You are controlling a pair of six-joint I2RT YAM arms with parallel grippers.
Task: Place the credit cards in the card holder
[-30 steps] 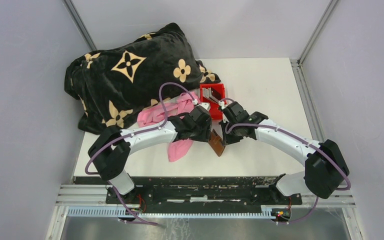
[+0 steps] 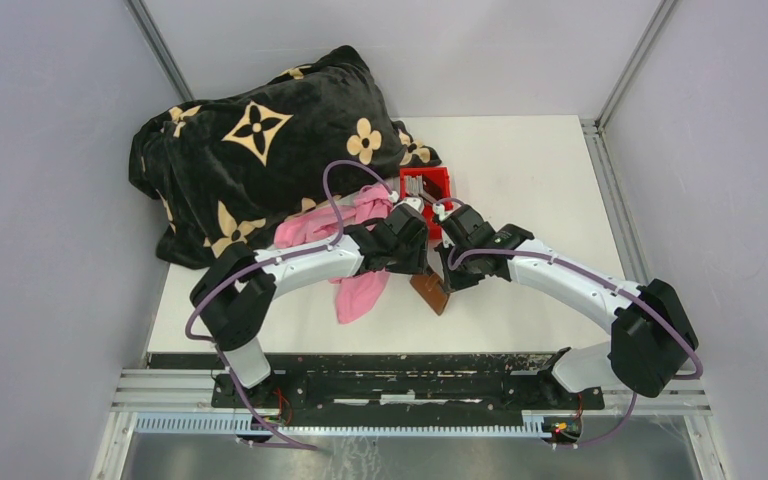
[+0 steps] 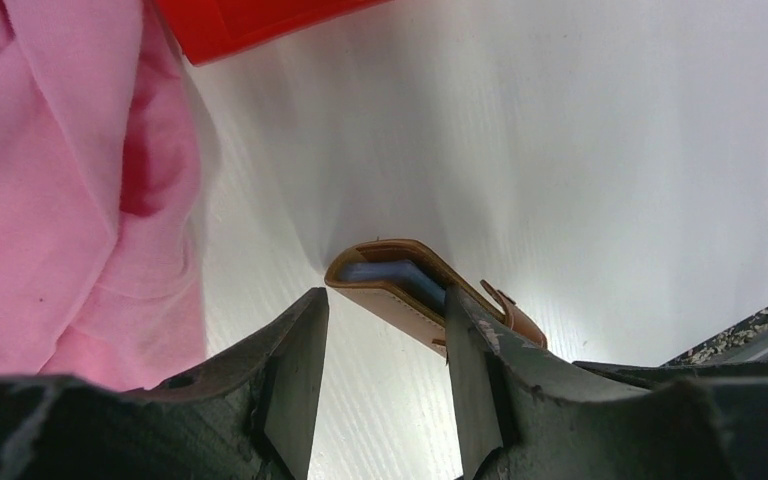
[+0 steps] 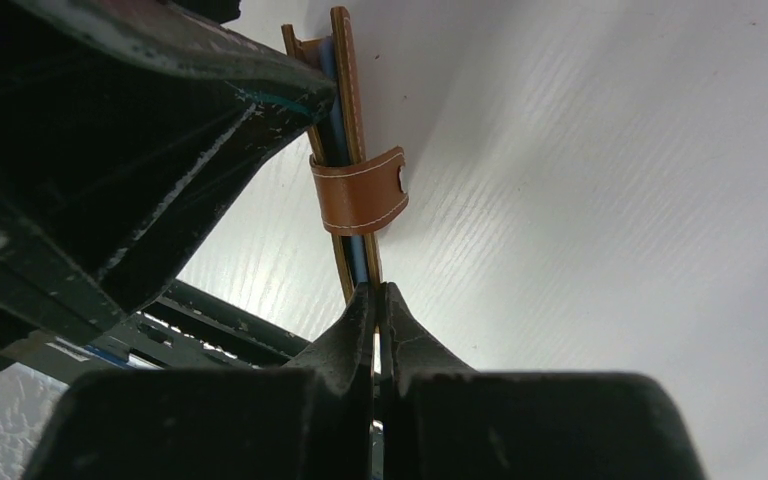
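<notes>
The brown leather card holder (image 2: 429,292) stands between both grippers above the white table; in the left wrist view (image 3: 380,300) its top is open with a blue card (image 3: 390,272) inside, and in the right wrist view its snap strap (image 4: 358,195) wraps around the middle. My left gripper is part open, fingertips just above the holder, nothing seen gripped between them. My right gripper is shut at the holder's lower edge in its view; whether it pinches the edge is hard to tell.
The red box (image 2: 438,178) with stacked items is behind the grippers. A pink cloth (image 2: 358,295) lies to the left, a black patterned blanket (image 2: 260,160) at the back left. The right side of the table is clear.
My left arm has moved slightly up and away from the front edge, and the holder appears shifted slightly. The right arm is nearly still.
</notes>
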